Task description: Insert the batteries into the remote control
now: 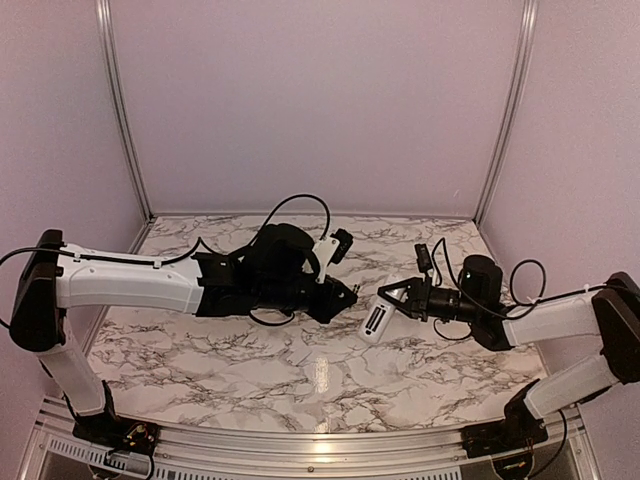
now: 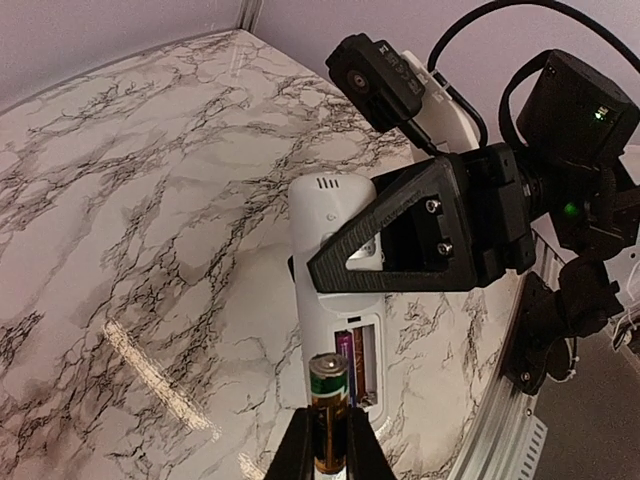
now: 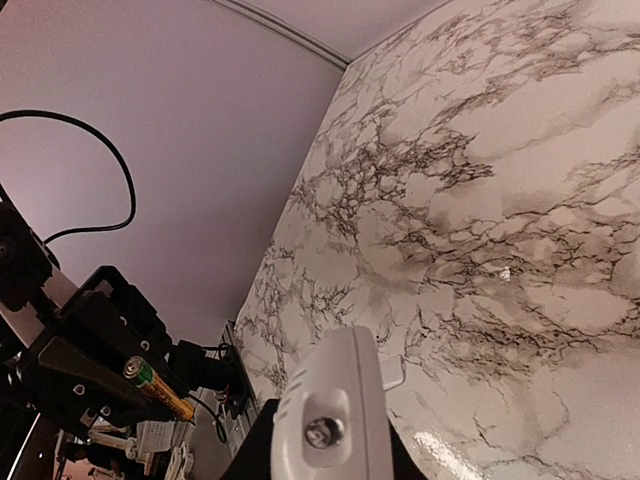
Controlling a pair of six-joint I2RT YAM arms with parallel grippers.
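Observation:
My left gripper [image 1: 347, 295] is shut on a battery [image 2: 329, 395], green and gold, held upright in the left wrist view, just in front of the remote. The white remote [image 1: 373, 323] is held in my right gripper [image 1: 388, 292], which is shut on its upper end. Its open battery compartment [image 2: 363, 365] faces the left wrist camera and shows a purple battery [image 2: 344, 344] inside; the rest of the compartment is partly hidden by the held battery. In the right wrist view the remote's end [image 3: 330, 400] fills the space between my right fingers.
The marble table [image 1: 230, 370] is clear around both arms. Pale walls surround it at the back and sides, with a metal rail [image 1: 320, 443] along the front edge.

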